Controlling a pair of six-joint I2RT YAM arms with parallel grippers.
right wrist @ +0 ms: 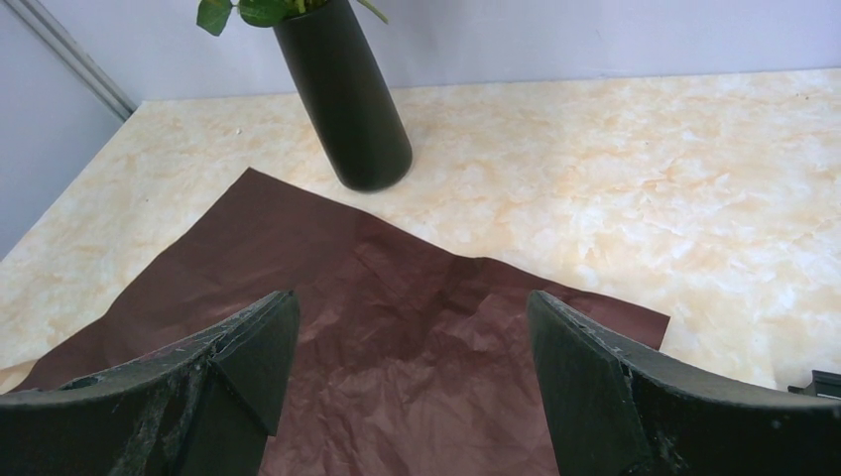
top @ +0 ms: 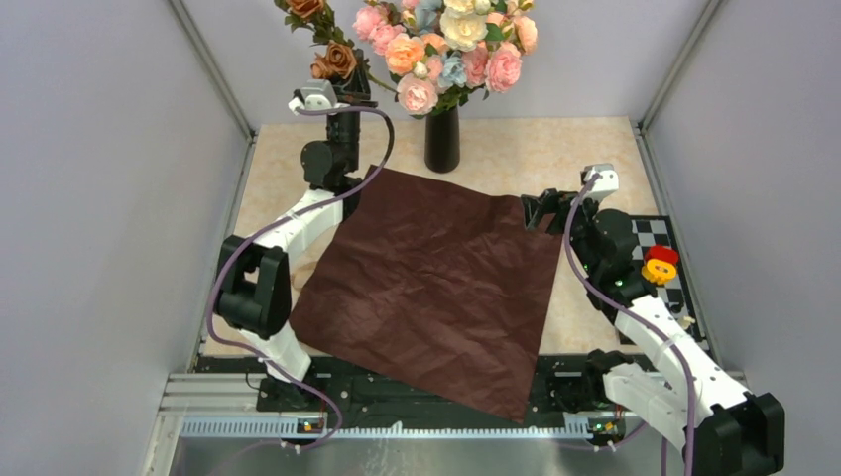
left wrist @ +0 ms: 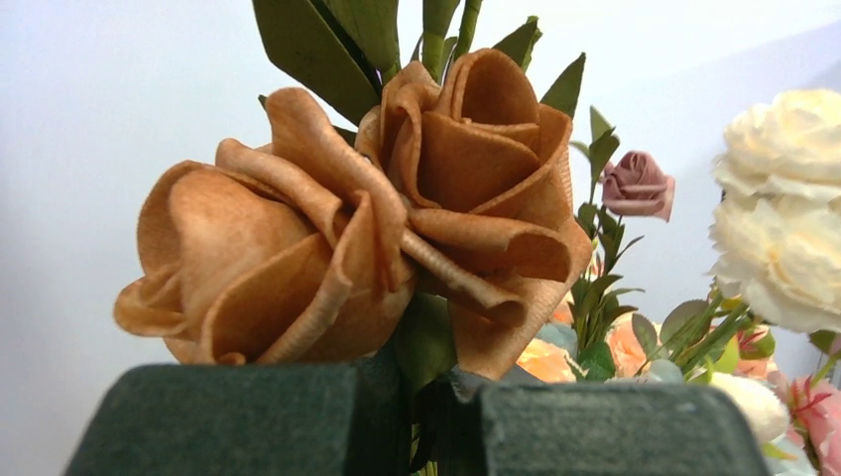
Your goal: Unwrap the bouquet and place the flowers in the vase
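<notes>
At the back of the table the dark vase (top: 442,141) stands upright, filled with pink, cream and peach flowers (top: 461,32). To its left, my left gripper (top: 359,74) is shut on the stem of the brown flowers (top: 338,59). In the left wrist view two brown roses (left wrist: 486,169) fill the space just beyond the fingers (left wrist: 238,416); the stem's lower part is hidden. These flowers are beside the vase, outside it. My right gripper is part open and empty, above the cloth's right side; its view shows the vase (right wrist: 347,99) ahead to the left.
A creased brown cloth (top: 436,278) covers the middle of the table. On the right edge lies a checkered board (top: 652,233) with a red piece (top: 662,255) and a yellow piece (top: 659,273). The tabletop (top: 565,154) right of the vase is bare.
</notes>
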